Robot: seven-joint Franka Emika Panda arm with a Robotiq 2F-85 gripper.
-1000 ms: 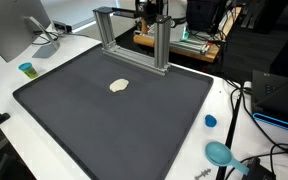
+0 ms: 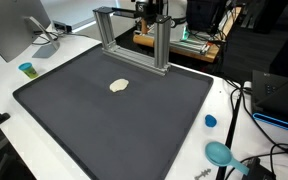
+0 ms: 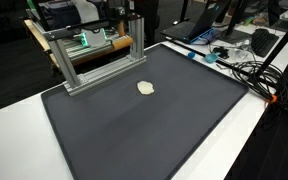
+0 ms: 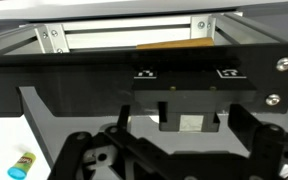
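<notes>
In the wrist view my gripper stands open, its dark fingers spread to either side. Between and beyond them a black block-like part with a small silver square face [image 4: 191,122] shows against a black crossbar [image 4: 64,95]. Whether the fingers touch this part I cannot tell. A flat cream-coloured round piece [image 2: 118,85] lies on the dark grey mat [image 2: 104,130], well away from the gripper. In the exterior views the gripper cannot be made out clearly at the top edge.
A silver metal frame [image 3: 99,72] stands at the mat's back edge. A green-and-blue cup [image 2: 28,70] stands on the white table beyond the mat. A blue lid [image 2: 210,121] and a teal ladle-like item [image 2: 222,156] lie at the right. Most of the mat is clear.
</notes>
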